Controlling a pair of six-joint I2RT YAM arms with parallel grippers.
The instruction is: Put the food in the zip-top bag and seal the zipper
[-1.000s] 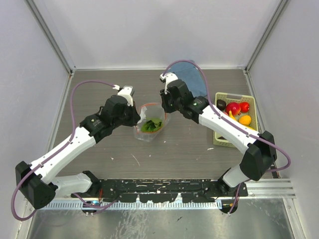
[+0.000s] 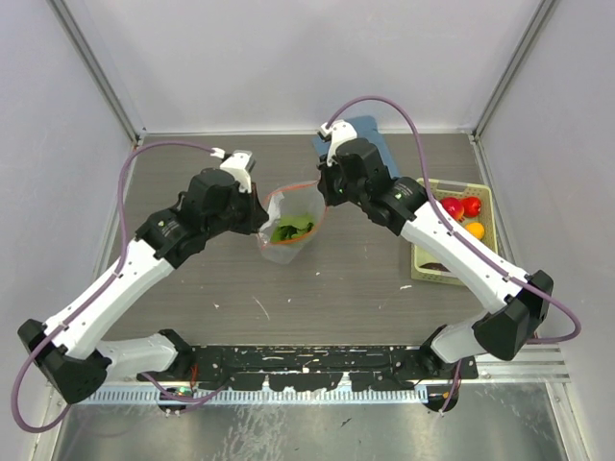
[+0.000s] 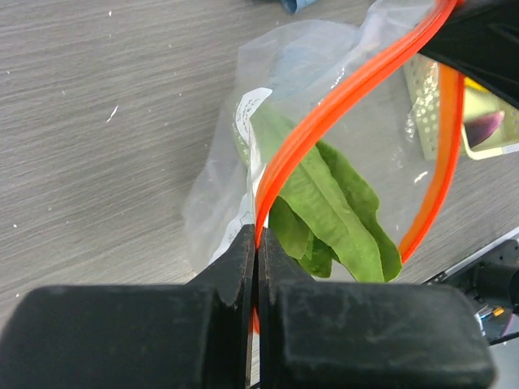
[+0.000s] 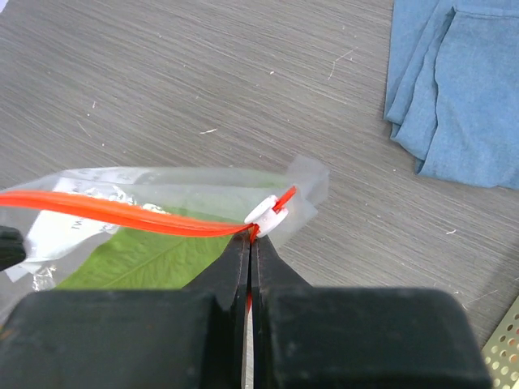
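Observation:
The clear zip top bag [image 2: 288,245] with an orange zipper sits mid-table between my arms, green leafy food [image 3: 332,211] inside it. In the left wrist view, my left gripper is shut on the zipper edge at one side of the opening. My right gripper is shut on the bag's other edge, just beside the white slider [image 4: 266,215], as the right wrist view shows. The bag's mouth is held stretched between them.
A perforated crate [image 2: 423,269] of fruit and vegetables stands at the right. Folded blue cloth [image 4: 458,97] lies at the back. The table's left side and front are clear.
Both grippers have risen and drawn slightly apart, the left toward the left, the right toward the right and up the view, with the bag between them.

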